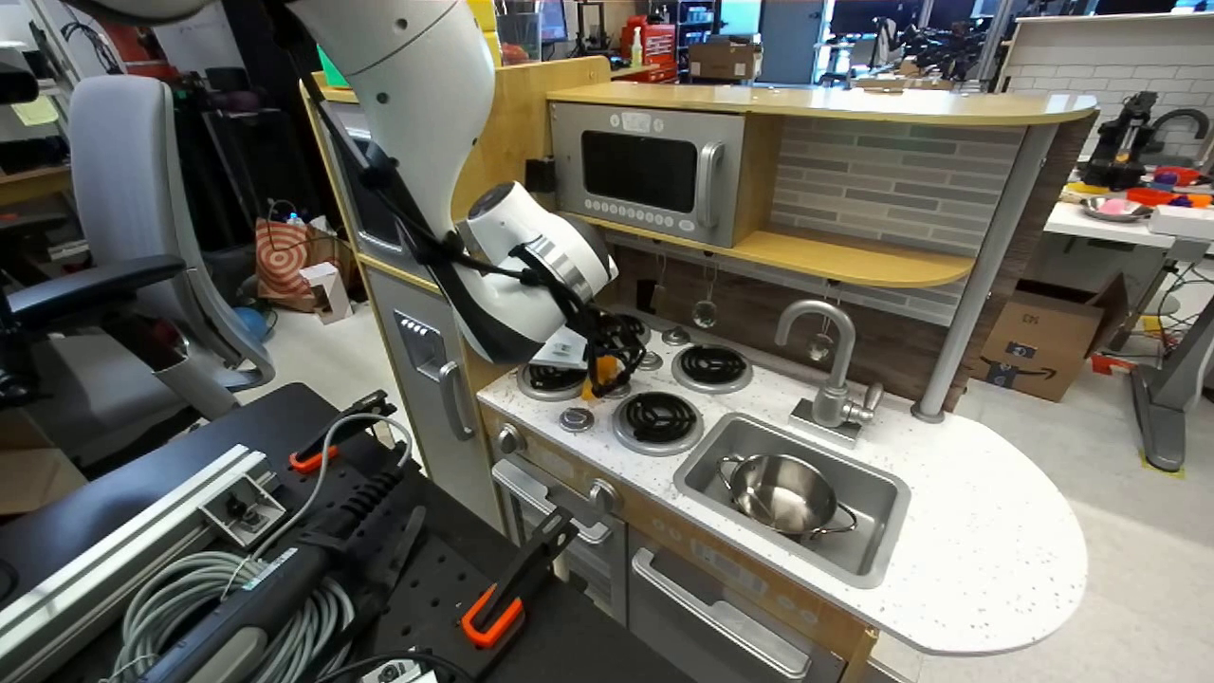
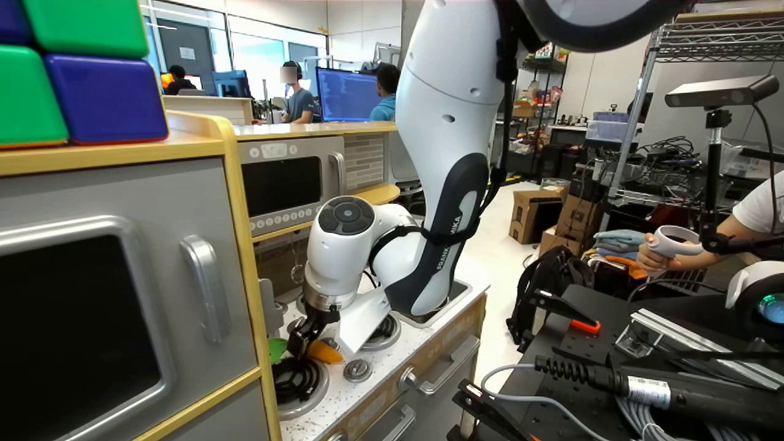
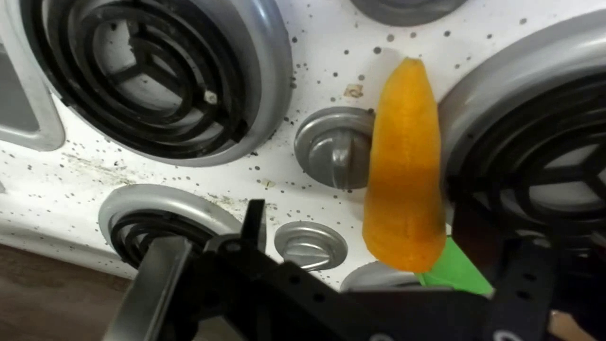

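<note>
An orange carrot-shaped object (image 3: 404, 170) lies on the white stovetop between two burners, against a grey knob, in the wrist view. A green piece (image 3: 457, 270) shows by its wide end; whether the two are joined is hidden. My gripper is open low over the stove, its fingers (image 3: 253, 224) wide apart, with the orange object's wide end in the span between them, nearer the right finger. From the second exterior view, the gripper (image 2: 297, 342) stands between the green piece (image 2: 276, 349) and the orange object (image 2: 323, 351).
Black coil burners (image 1: 657, 419) and knobs (image 1: 577, 419) surround the spot. A steel pot (image 1: 782, 493) sits in the sink (image 1: 882, 535), beside the faucet (image 1: 836, 364). The microwave (image 1: 649, 171) and shelf overhang the back. Clear counter (image 1: 990, 512) lies right of the sink.
</note>
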